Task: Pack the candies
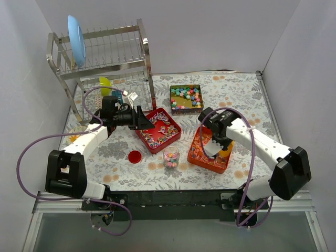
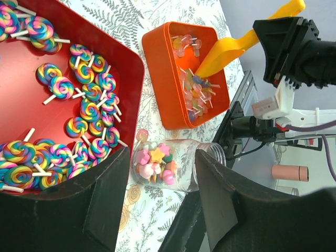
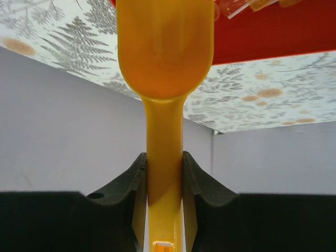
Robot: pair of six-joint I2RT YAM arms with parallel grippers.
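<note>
My right gripper is shut on a yellow scoop, whose bowl dips into the orange bin (image 2: 163, 79) of small see-through lollipops, seen in the left wrist view. My left gripper is open and empty over the table, beside the red bin (image 2: 132, 79) of swirl lollipops. A glass jar (image 1: 171, 161) holding star and round candies stands between the two bins at the front, upright.
A tray (image 1: 186, 109) of colourful candies sits at the back middle. A steel rack (image 1: 100, 67) fills the back left. A red round lid (image 1: 134, 156) lies left of the jar.
</note>
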